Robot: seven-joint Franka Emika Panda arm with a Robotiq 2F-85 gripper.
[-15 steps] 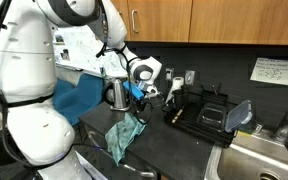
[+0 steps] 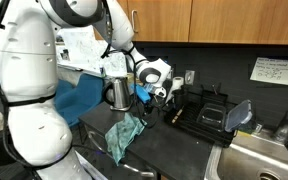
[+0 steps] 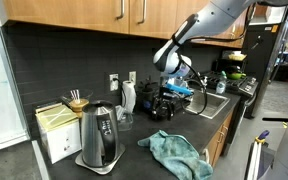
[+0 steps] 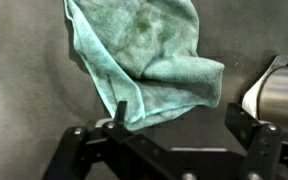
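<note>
A teal cloth (image 4: 149, 55) lies crumpled on the dark counter, filling the upper middle of the wrist view. In exterior view 2 the same cloth (image 3: 176, 152) is spread near the counter's front. My gripper is open, its fingers apart at the bottom of the wrist view, with nothing held between them. Seen from exterior view 1, the gripper (image 2: 152, 100) hangs above the counter, to the right of and higher than the cloth (image 2: 125, 135).
A steel kettle (image 3: 101, 135) stands on the counter; its metal side (image 4: 282, 98) shows close at the wrist view's right. The black dish rack (image 2: 199, 120) and the sink (image 2: 242, 165) lie to the right. Bare counter (image 2: 179, 150) extends in front of the rack.
Over the last second my arm and gripper have shifted to the right and slightly lower in exterior view 1. The cloth looks unmoved.
</note>
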